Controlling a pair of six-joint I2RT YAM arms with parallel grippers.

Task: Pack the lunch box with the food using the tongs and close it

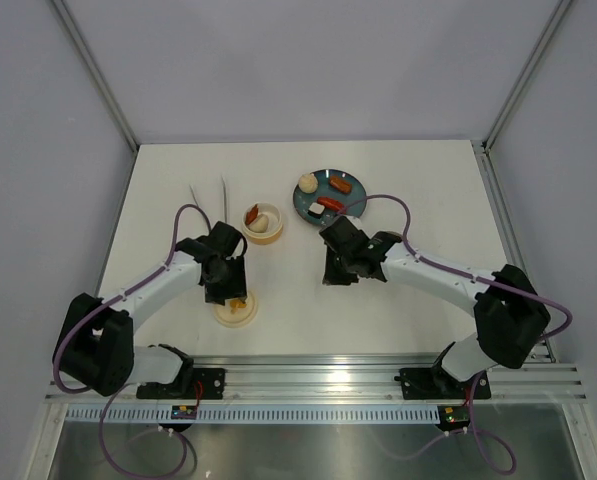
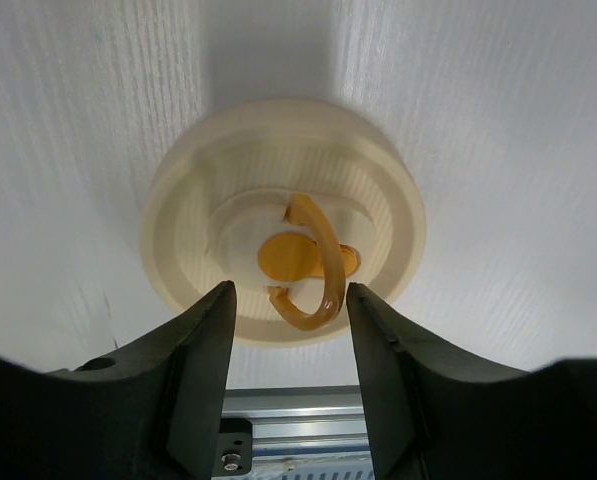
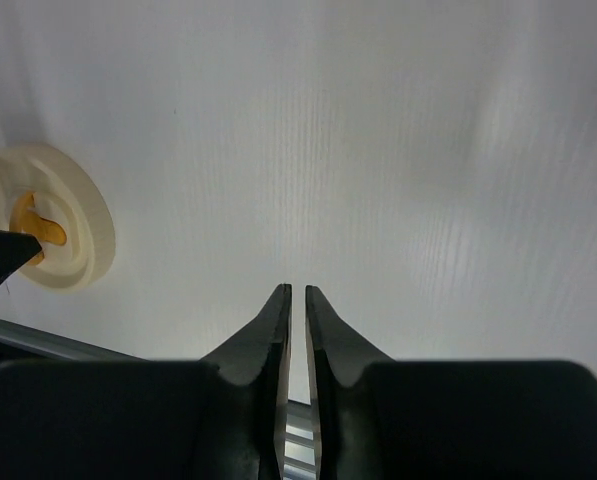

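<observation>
The cream lunch box lid (image 2: pixel 178 220) with an orange handle (image 2: pixel 330 280) lies on the table at front left. My left gripper is over it, part open, its fingertips on either side of the handle's near part. Behind it, the lunch box (image 1: pixel 262 234) holds food pieces. A dark plate (image 1: pixel 348 206) at the back carries several food pieces. My right gripper hangs over bare table at the middle, to the right of the lid, shut; I see nothing between its fingertips.
Two long, thin utensils (image 1: pixel 224 197) lie at the back left. The middle table (image 3: pixel 398 220) is clear under my right gripper. The table's metal front edge (image 1: pixel 308 360) runs close below the lid.
</observation>
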